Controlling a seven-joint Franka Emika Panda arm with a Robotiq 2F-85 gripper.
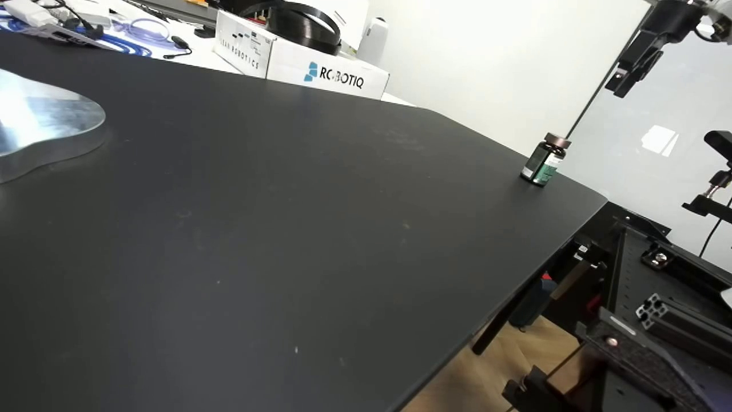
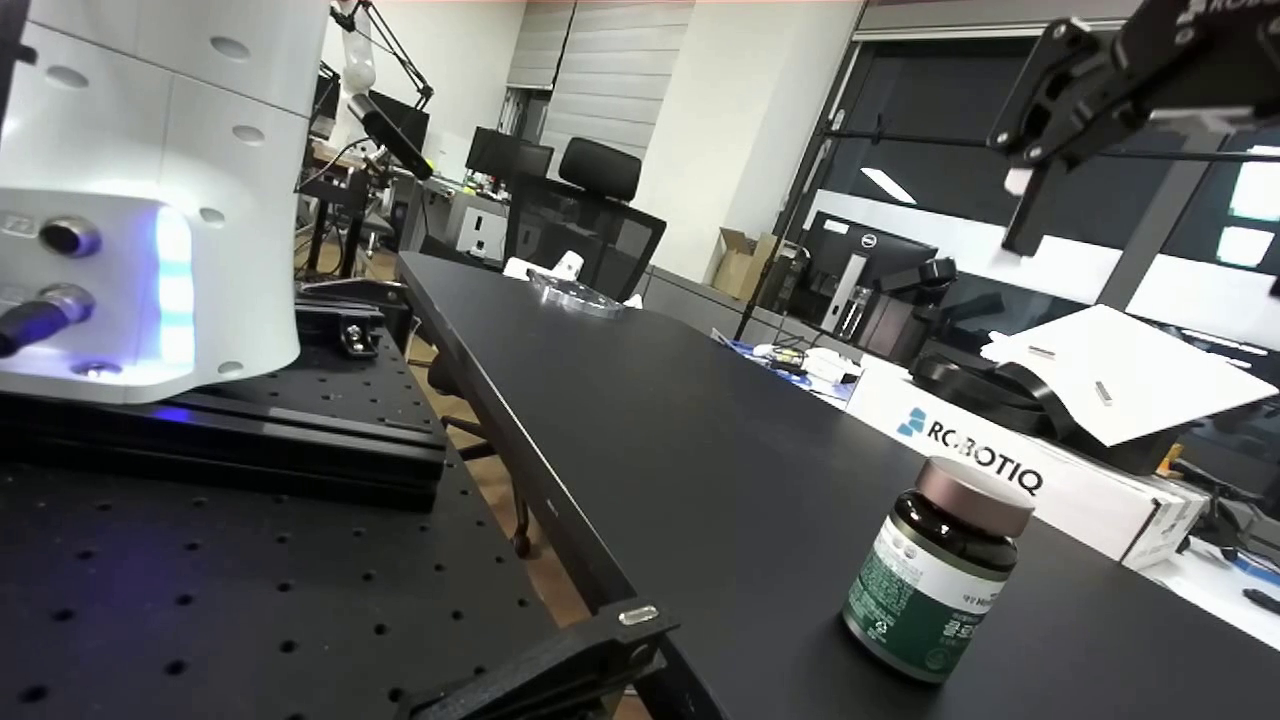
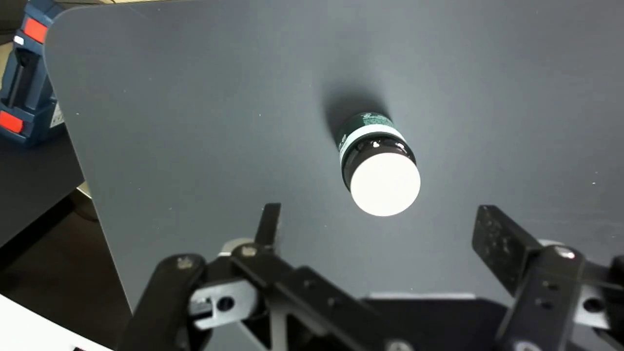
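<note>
A dark bottle with a brown cap and a green-and-white label stands upright on the black table. From above, in the wrist view, the bottle's pale round cap lies ahead of my fingertips and between their lines. My gripper is open wide, with nothing between its fingers. In exterior view 1 the gripper hangs at the upper right, well above the bottle and apart from it.
A shiny metal piece lies at the table's far end from the bottle. A white ROBOTIQ box stands along the back. The bottle is near a table corner; the table's middle is clear.
</note>
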